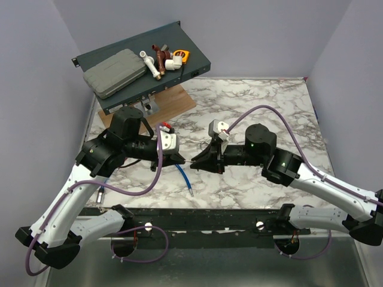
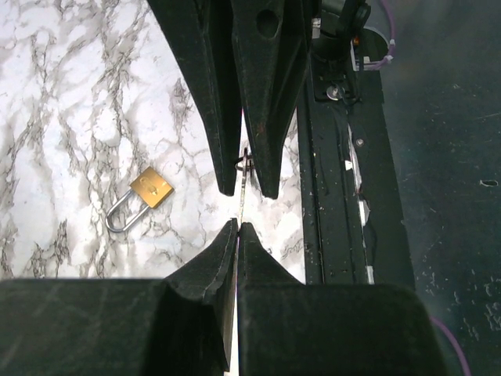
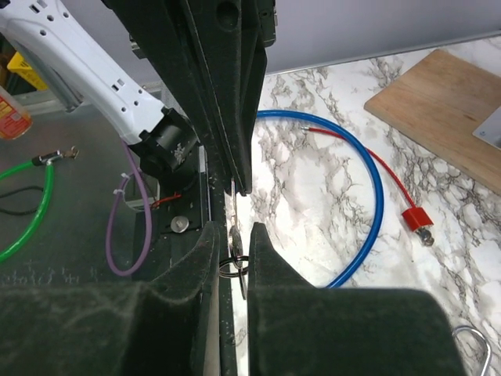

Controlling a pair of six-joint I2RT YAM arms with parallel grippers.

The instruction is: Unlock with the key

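A thin key (image 2: pixel 243 200), seen edge-on, is pinched by one end in my left gripper, which is shut. Its ring end reaches between the two parted fingers of my right gripper. From the right wrist view, the key's ring (image 3: pixel 233 266) lies in the gap of my right gripper; contact with a finger cannot be made out. A brass padlock (image 2: pixel 151 188) with a steel shackle lies on the marble surface. In the top view the left gripper (image 1: pixel 182 160) and right gripper (image 1: pixel 194 164) face each other closely above the table.
A blue hose (image 3: pixel 376 188) and a red cable (image 3: pixel 391 174) lie on the marble surface (image 1: pixel 257 98). At the back left stands a raised shelf (image 1: pixel 192 48) holding a grey case (image 1: pixel 115 73). The marble's back right is clear.
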